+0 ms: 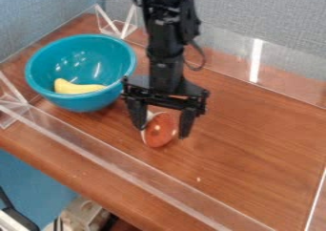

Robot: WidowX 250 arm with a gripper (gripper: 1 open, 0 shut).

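My black gripper [162, 120] is open, lowered over a toy mushroom [160, 132] with a red cap and pale stem, its fingers either side of it; the stem is mostly hidden behind the gripper. Left of this, a teal bowl [90, 99] stands with a yellow banana-like item [75, 86] inside.
The wooden tabletop [249, 158] is clear to the right. Grey walls and clear strips border it at the back, and white supports stand at the left. Beyond the front left edge are a blue surface and some equipment.
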